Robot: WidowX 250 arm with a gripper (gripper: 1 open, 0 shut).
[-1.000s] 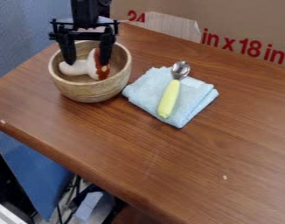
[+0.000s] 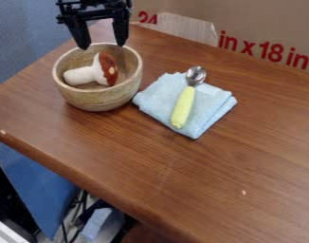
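Observation:
A wooden bowl [image 2: 99, 97] stands on the left of the table, holding a toy mushroom [image 2: 85, 74] with a white stem and a reddish-brown cap. My black gripper [image 2: 101, 39] is at the top, above the bowl, its fingers apart and pointing down, with nothing seen between them. Right of the bowl lies a folded light blue cloth [image 2: 158, 102] with a spoon [image 2: 185, 102] on it, which has a pale yellow handle and a metal head.
The wooden table [image 2: 221, 180] is clear in front and to the right. Cardboard [image 2: 259, 38] with red print stands along the back. The table's left edge drops to a floor with some objects.
My gripper has risen from inside the bowl to above it. The mushroom stays in the bowl, now more fully visible.

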